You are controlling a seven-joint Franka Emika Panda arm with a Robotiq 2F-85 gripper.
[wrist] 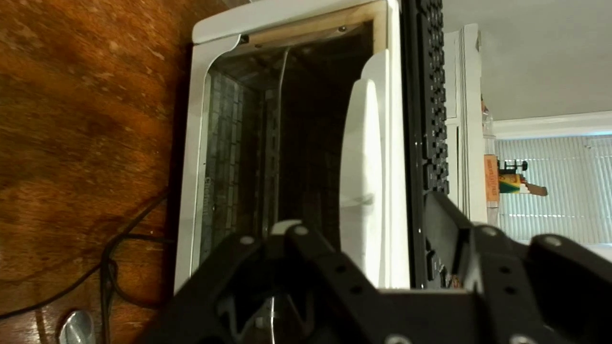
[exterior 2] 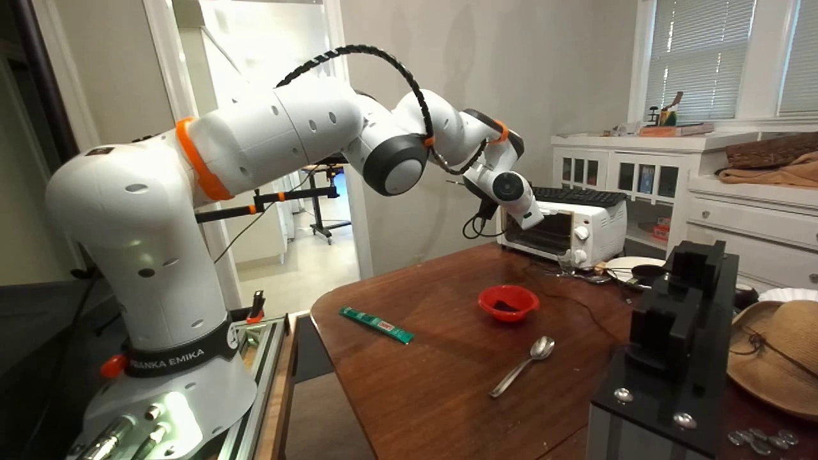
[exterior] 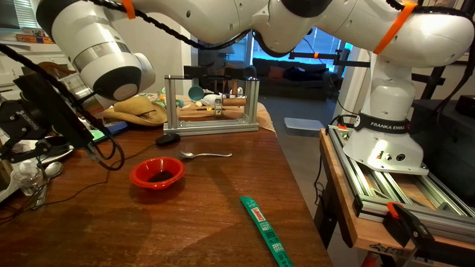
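Note:
In the wrist view my gripper is open, its dark fingers spread with a gap between them and nothing held. The white toaster oven (wrist: 396, 172) fills the view ahead, its glass door (wrist: 310, 132) shut and its pale handle (wrist: 361, 172) lying between the fingers' line of sight. Whether the fingers touch the handle cannot be told. From the other side, the oven (exterior 2: 602, 230) stands at the table's far end, partly behind the wrist of the arm.
A black keyboard (wrist: 431, 103) lies on the oven's top. A red bowl (exterior: 157, 172) with dark contents, a spoon (exterior: 205, 155) and a green packet (exterior: 266, 231) rest on the table (exterior: 133, 231). Cables and a glass (exterior: 27, 178) are near the oven.

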